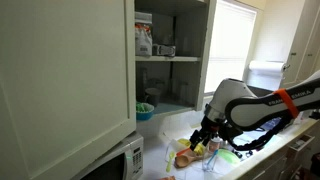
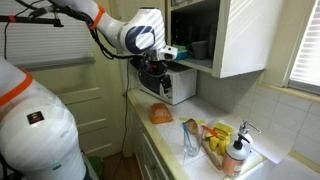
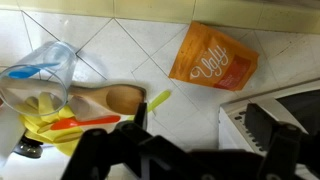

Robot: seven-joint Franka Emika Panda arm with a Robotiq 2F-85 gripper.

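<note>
My gripper stands open over the counter, with nothing seen between its fingers in the wrist view. Ahead of it, an orange pouch [image 3: 214, 57] with white lettering lies on the pale counter. A wooden spoon [image 3: 122, 98] and a yellow-green utensil [image 3: 158, 101] lie to the left, near one finger. Further left are a red-orange utensil [image 3: 85, 123], some yellow items [image 3: 40, 108] and a clear container [image 3: 55, 68] with a blue utensil across it. In exterior view 2 my gripper [image 2: 155, 80] is raised above the orange pouch [image 2: 160, 113], clear of it.
A white oven-like appliance [image 2: 180, 84] stands by the wall behind the gripper, its edge [image 3: 235, 130] close on the wrist view's right. Open shelves [image 1: 168, 60] hang above the counter. A soap bottle [image 2: 236, 155] stands near the sink end. Bare counter surrounds the pouch.
</note>
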